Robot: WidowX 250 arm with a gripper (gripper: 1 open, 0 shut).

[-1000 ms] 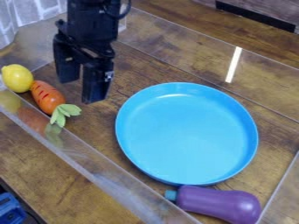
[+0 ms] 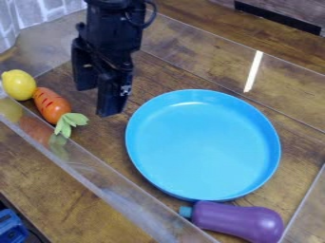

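Observation:
My black gripper [image 2: 102, 84] hangs over the wooden surface at the upper left, its fingers apart and empty, right of an orange carrot [image 2: 53, 108] with green leaves and a yellow lemon [image 2: 18, 84]. A round blue plate [image 2: 203, 142] fills the centre right. A purple eggplant [image 2: 238, 220] lies below the plate at the lower right.
A clear plastic wall [image 2: 76, 171] runs along the lower left, with a blue object [image 2: 8, 228] outside it at the corner. Bare wood [image 2: 203, 62] lies behind the plate.
The gripper has shifted and tilted slightly; the plate, carrot, lemon and eggplant are where they were.

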